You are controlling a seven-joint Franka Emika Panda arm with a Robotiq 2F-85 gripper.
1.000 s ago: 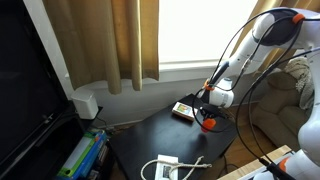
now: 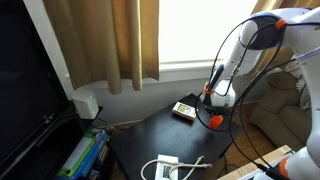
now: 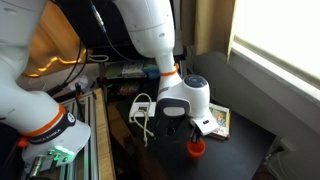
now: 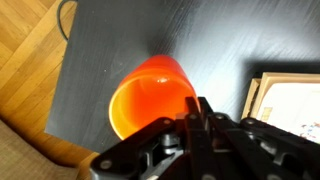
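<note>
An orange-red cup [image 4: 150,98] fills the middle of the wrist view, its open mouth turned towards the camera. My gripper is shut on the cup's near rim, with the fingertips at its right side. In exterior view 2, the cup [image 3: 195,148] shows just below the gripper [image 3: 192,134], near the right part of the dark table. Exterior view 1 shows the cup [image 2: 215,121] by the table's right side, under the arm. Whether its base touches the table is hard to tell.
A flat, light-edged box [image 2: 184,111] lies at the back of the dark table [image 2: 155,135], close to the gripper. A white power strip [image 2: 166,168] with a looped cable rests at the front. Between them the tabletop is mostly clear.
The cup and gripper have shifted a little to the right in exterior view 1 over the last second. The box and power strip have stayed put.
</note>
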